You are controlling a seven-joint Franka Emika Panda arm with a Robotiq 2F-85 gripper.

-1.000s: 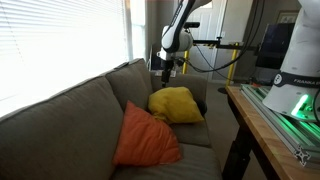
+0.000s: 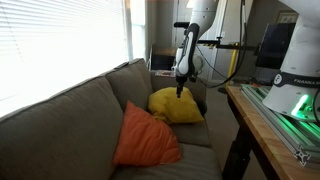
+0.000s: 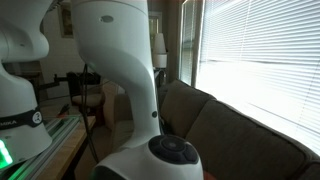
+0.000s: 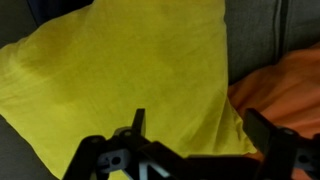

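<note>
A yellow pillow (image 2: 175, 106) lies on the far end of the grey couch; it fills most of the wrist view (image 4: 130, 80). Nearer the exterior camera, an orange-red pillow (image 2: 147, 138) leans against the couch back, and its edge (image 4: 285, 95) shows at the right of the wrist view. My gripper (image 2: 180, 91) hangs just over the far top of the yellow pillow. In the wrist view the two dark fingers of my gripper stand wide apart, open, with yellow cloth below and between them. Whether they touch the cloth cannot be told.
The couch back (image 2: 65, 125) runs along the left under the window blinds (image 2: 60, 45). A wooden table edge (image 2: 262, 130) stands to the right. The near couch seat (image 2: 180, 165) is bare.
The arm has come down and slightly to the right, from higher above the couch to right above the yellow pillow. Both pillows look unmoved.
</note>
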